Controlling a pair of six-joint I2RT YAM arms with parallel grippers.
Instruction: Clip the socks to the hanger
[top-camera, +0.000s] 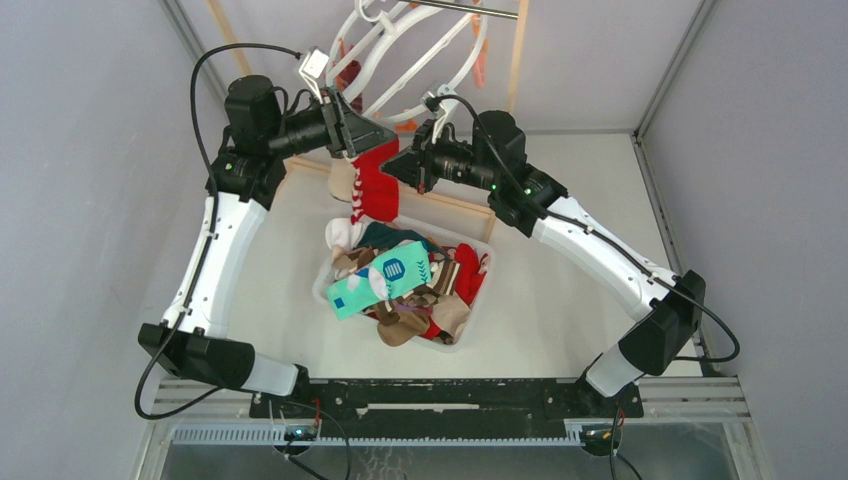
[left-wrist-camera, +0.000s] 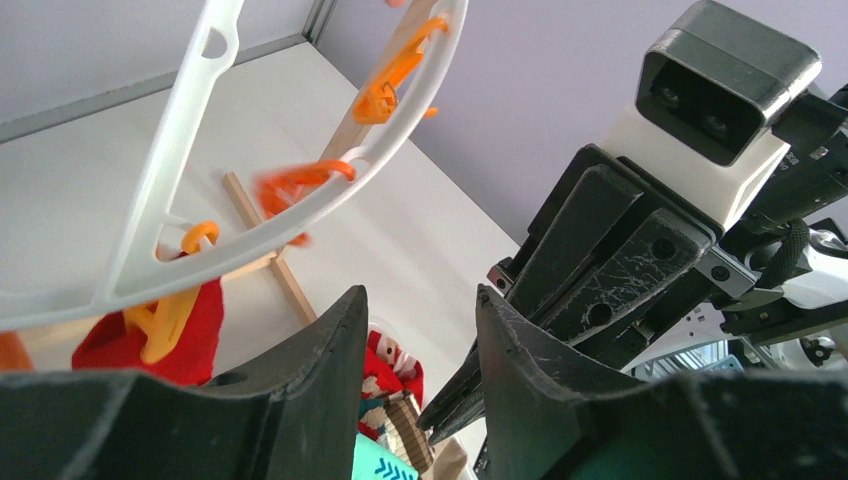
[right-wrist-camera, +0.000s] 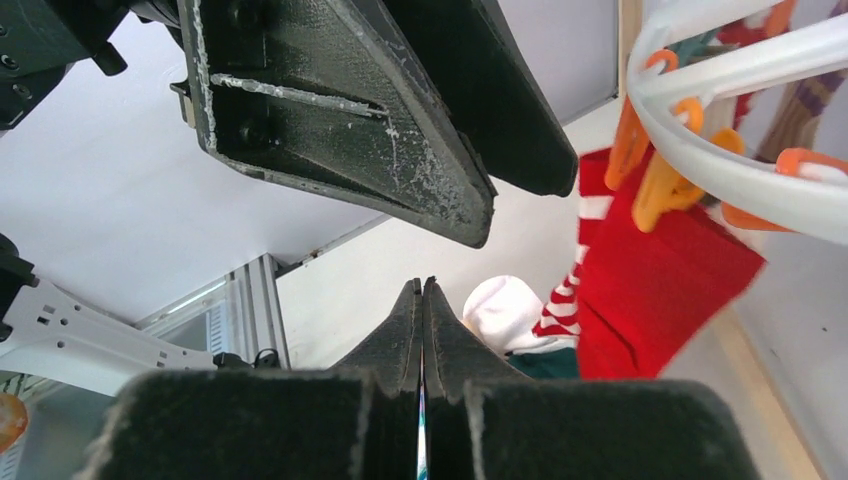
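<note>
The white round hanger (top-camera: 385, 60) hangs at the top of the top view, with orange and yellow clips along its ring. A red sock with white stripes (right-wrist-camera: 660, 275) hangs below it, a yellow clip (right-wrist-camera: 662, 190) at its upper part. Beside the ring, my left gripper has its fingers apart, and nothing shows between them. My right gripper is shut with nothing between its tips, just below and right of the left one. Neither gripper visibly touches the sock; the left arm hides part of the ring from above.
Below the hanger, a clear bin (top-camera: 318, 290) holds many socks, a turquoise one (top-camera: 385, 275) on top. A wooden bar (top-camera: 440, 205) runs behind the bin. More socks hang from the ring's far side. Open white table lies to the right.
</note>
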